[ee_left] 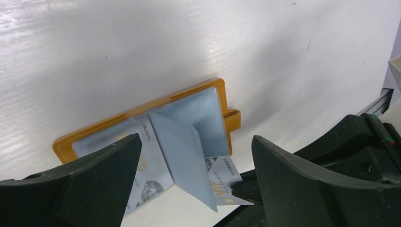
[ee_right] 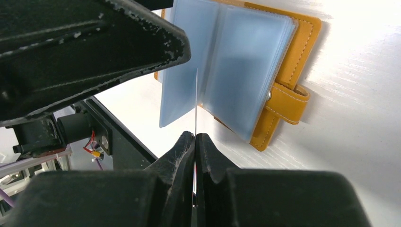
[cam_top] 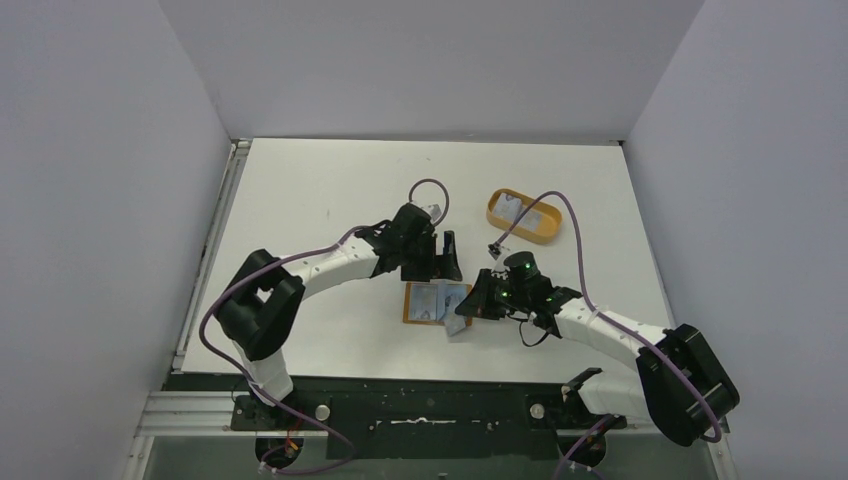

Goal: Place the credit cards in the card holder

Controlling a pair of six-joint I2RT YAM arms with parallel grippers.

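Note:
The card holder [ee_left: 66, 150], tan with blue plastic sleeves, lies open on the table; a card [ee_left: 152, 163] shows in one side. My right gripper is shut on a card, seen edge-on in the right wrist view beside a raised sleeve [ee_right: 179, 94]. My left gripper hovers over the holder with its fingers apart, a sleeve showing below and between them.
A tan tray [cam_top: 547, 232] with more cards stands at the back right. The table [cam_top: 310, 180] is clear at the back left. The two arms are close together over the holder.

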